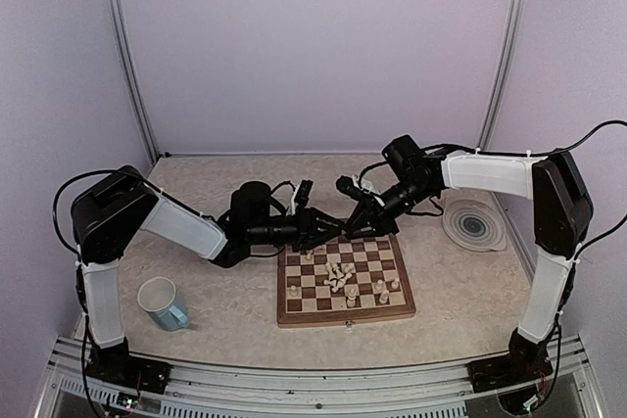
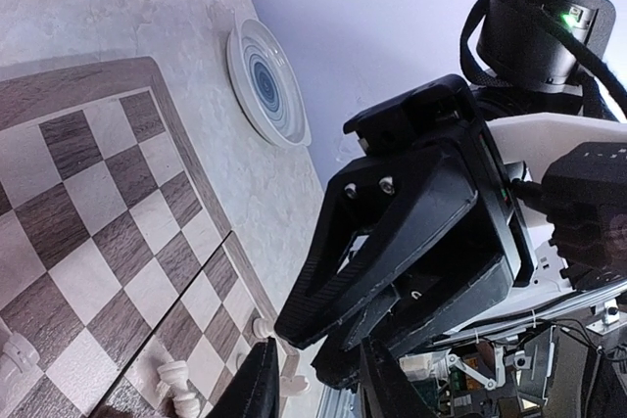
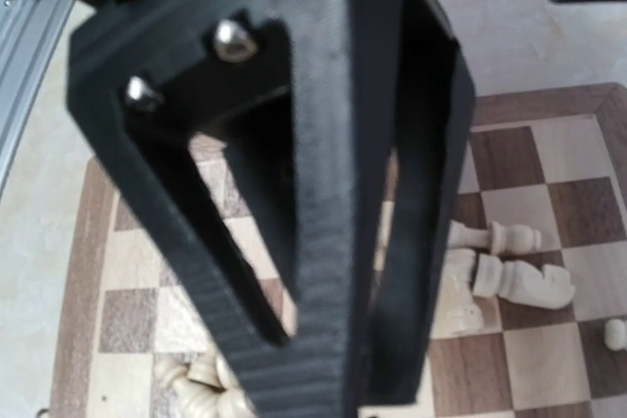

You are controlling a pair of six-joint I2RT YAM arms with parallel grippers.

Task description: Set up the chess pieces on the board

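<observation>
Over the far half of the wooden chessboard (image 1: 400, 312), my left gripper (image 1: 339, 226) and right gripper (image 1: 350, 231) meet nearly tip to tip. In the left wrist view the left fingers stand apart, open, at the lower edge, just by the right gripper's black fingers (image 2: 328, 286). A gap shows between the right fingers in the right wrist view, but whether a piece sits at their tips is hidden. Pale pieces (image 1: 340, 277) lie heaped mid-board. Several others, such as one piece (image 1: 293, 292) at the left and one (image 1: 352, 297) near the front, stand upright.
A light blue mug (image 1: 158, 299) is on the table left of the board. A pale round disc with blue-grey rings lies to the right. The table in front of and behind the board is bare.
</observation>
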